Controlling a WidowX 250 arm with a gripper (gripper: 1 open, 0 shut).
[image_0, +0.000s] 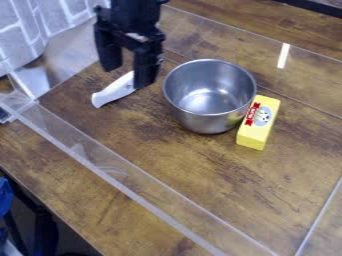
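My black gripper (128, 58) is at the upper left, blurred, its fingers spread open above a white elongated object (115, 93) on the wooden table. A steel bowl (209, 98) stands right of it, empty inside. A yellow box (258, 124) with a red and white label lies at the bowl's right.
Clear plastic strips (94, 162) run along the left and lower side of the table (187, 200). A pale crumpled covering fills the top left corner. The front and right of the table are largely bare.
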